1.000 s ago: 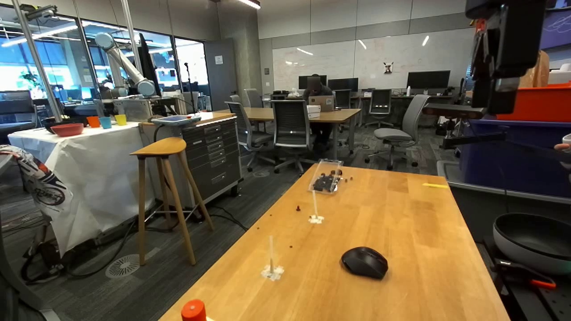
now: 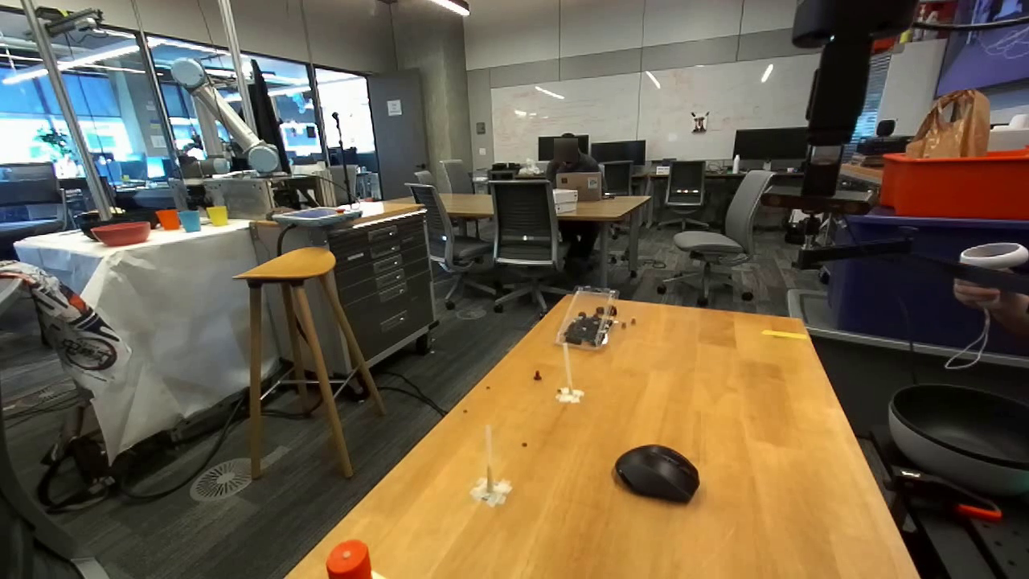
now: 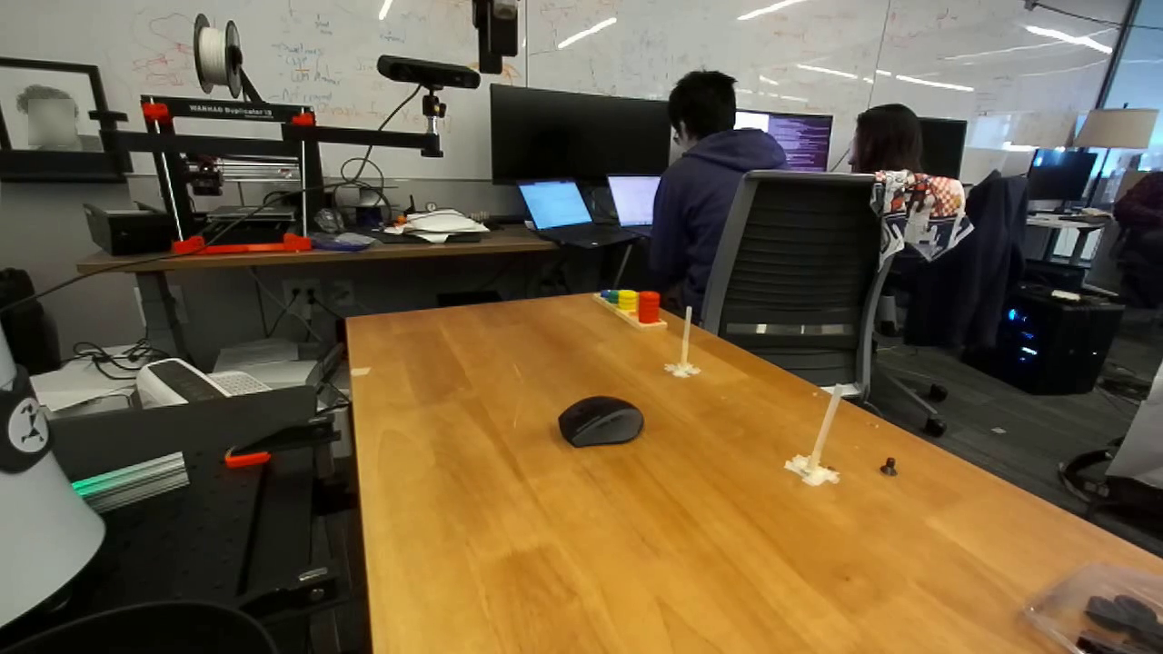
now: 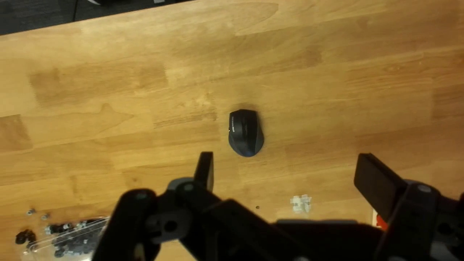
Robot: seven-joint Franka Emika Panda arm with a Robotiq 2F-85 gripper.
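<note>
A black computer mouse (image 4: 246, 132) lies alone on the wooden table, near the middle of the wrist view. It also shows in exterior view 1, where the mouse (image 2: 657, 473) is right of the two upright sticks, and as a dark mouse (image 3: 601, 421) in exterior view 2. High above the tabletop, my gripper stands open, its fingers wide apart with the mouse and a taped stick base visible between them. Part of the gripper (image 2: 822, 172) hangs at the upper right of exterior view 1, well clear of the mouse.
Two thin sticks, a nearer stick (image 2: 489, 461) and a farther stick (image 2: 568, 371), rise from taped bases. A clear box (image 2: 588, 319) of dark parts lies at the table's far end. A colored stacking toy (image 3: 635, 309) stands at the other end. Open tabletop surrounds the mouse.
In exterior view 1 the gripper has shifted left and turned, and now looks narrower. The mouse and the other table items have stayed put.
</note>
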